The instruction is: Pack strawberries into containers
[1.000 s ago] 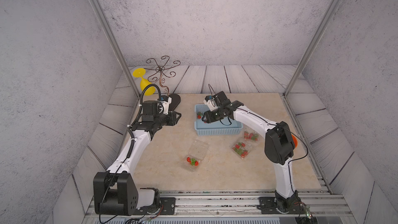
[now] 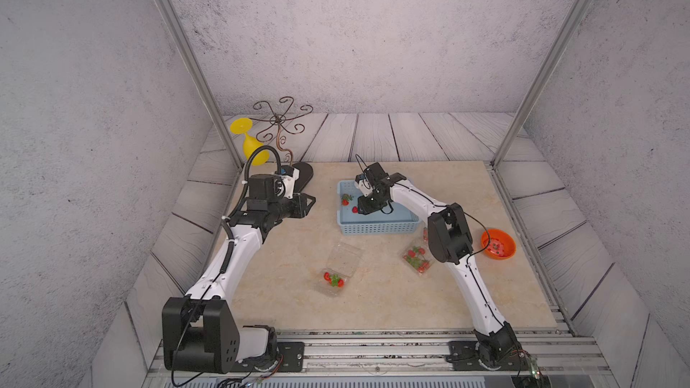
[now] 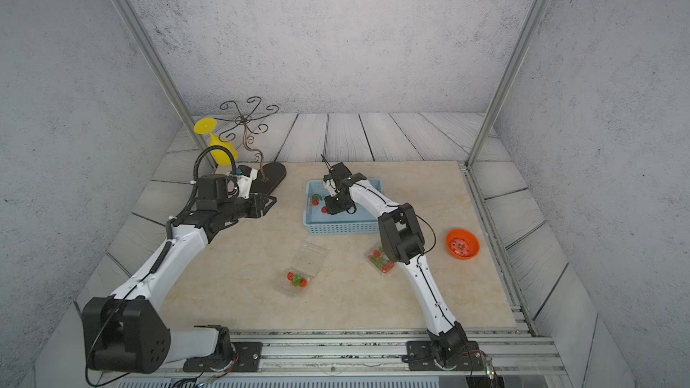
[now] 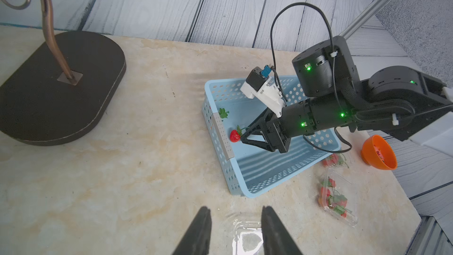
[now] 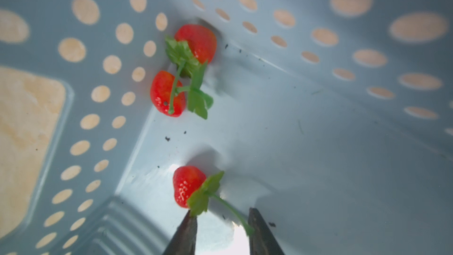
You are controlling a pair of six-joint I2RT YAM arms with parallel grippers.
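My right gripper is down inside the blue basket (image 2: pixel 377 228), part open, around the stem end of a strawberry (image 5: pixel 188 184). Two more strawberries (image 5: pixel 193 42) lie in a corner of the basket. My left gripper hangs over the table left of the basket; whether anything is between its fingers is unclear. An open clear container (image 2: pixel 334 280) with strawberries lies at the front middle. Another filled container (image 2: pixel 417 258) lies right of it, and a further one (image 4: pixel 332 159) is partly hidden by the right arm.
A dark-based metal stand (image 4: pixel 61 89) and a yellow object (image 2: pixel 255 147) stand at the back left. An orange bowl (image 2: pixel 498 244) sits at the right. The table's front left is clear.
My right gripper has lowered into the basket, with its arm swung leftward and now covering more of the right-hand containers. The left arm has not moved.
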